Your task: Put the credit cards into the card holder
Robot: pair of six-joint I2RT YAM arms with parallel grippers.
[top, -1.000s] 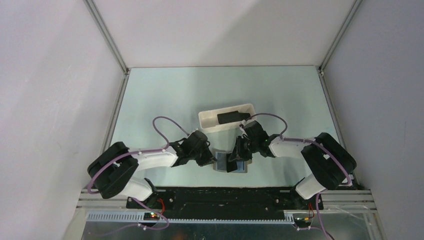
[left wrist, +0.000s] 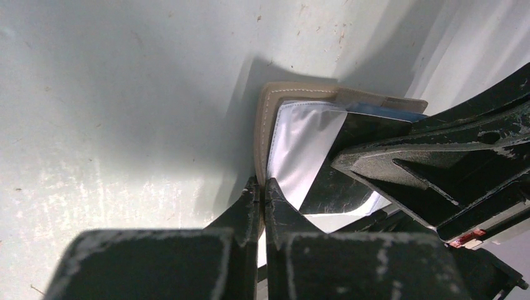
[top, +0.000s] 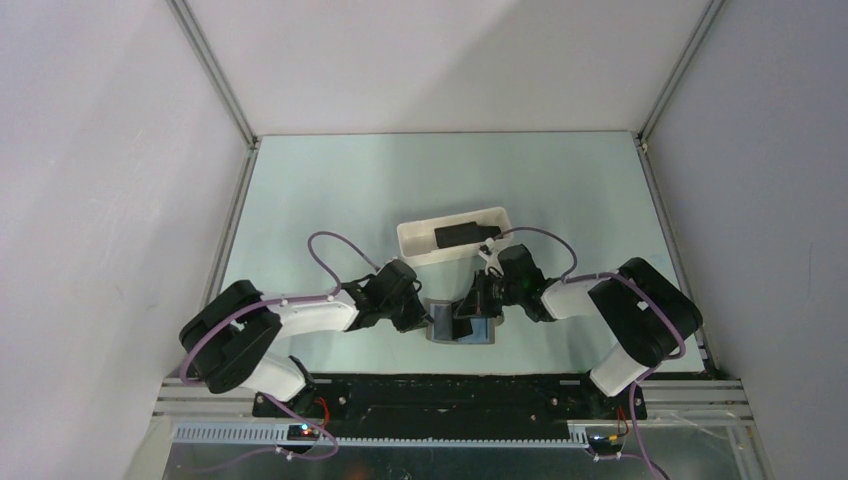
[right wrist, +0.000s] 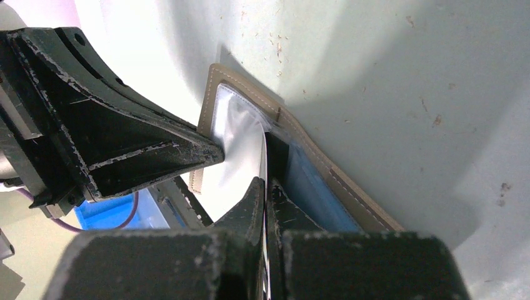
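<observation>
An open card holder (top: 487, 333) with a taupe rim and blue and clear pockets lies near the table's front. My left gripper is shut on its taupe side edge. A black card (left wrist: 334, 178) stands tilted at the clear pocket, its lower part within the holder's outline; how deep it sits cannot be told. Over the holder, my right gripper is shut at that card, whose thin pale edge (right wrist: 264, 156) runs along the line where the fingers meet. Whether they grip it is unclear.
Behind the holder stands a white tray (top: 417, 252) with black cards (top: 458, 235) inside, close to the right gripper. Both arms crowd the holder from either side. The table's back area and left side are clear.
The right gripper has shifted slightly, ending a little farther right and lower in the top view. The black card's visible part has changed slightly in shape. The left arm and holder have barely moved.
</observation>
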